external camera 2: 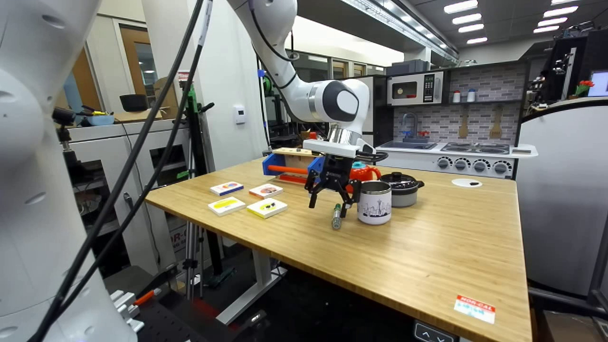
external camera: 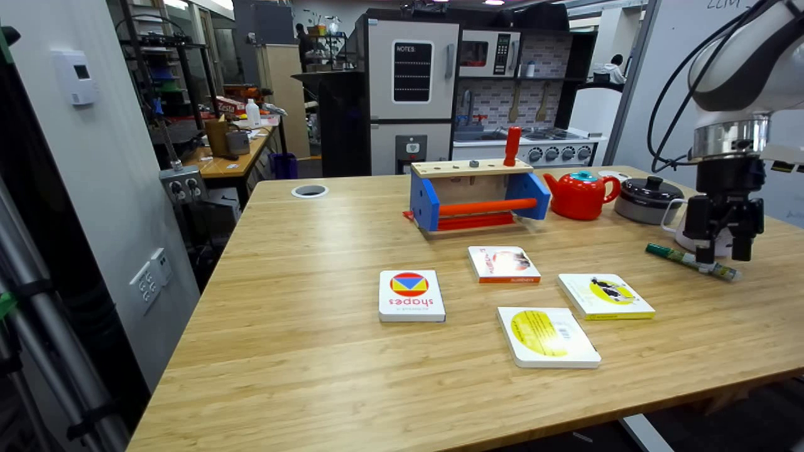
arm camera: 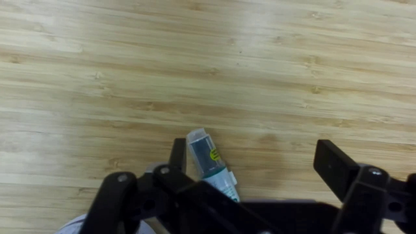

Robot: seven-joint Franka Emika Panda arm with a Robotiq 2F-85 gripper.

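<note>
My gripper (external camera 2: 329,211) is open, its two black fingers wide apart, low above the table near the green marker (external camera 2: 337,217). In the wrist view the marker (arm camera: 210,165) shows its clear end close to the left finger (arm camera: 178,154), within the gap; its other end is hidden behind the gripper body. Exterior view 1 has the marker (external camera: 693,261) lying flat on the wood below the gripper (external camera: 723,256). A white mug (external camera 2: 374,206) with a dark skyline print stands upright right beside the gripper.
Behind the mug are a grey pot (external camera 2: 400,191) with a black lid and a red teapot (external camera: 580,196). A blue and red toy workbench (external camera: 478,194) stands farther back. Several small books, one a shapes book (external camera: 411,296), lie on the table. The table's near left is bare.
</note>
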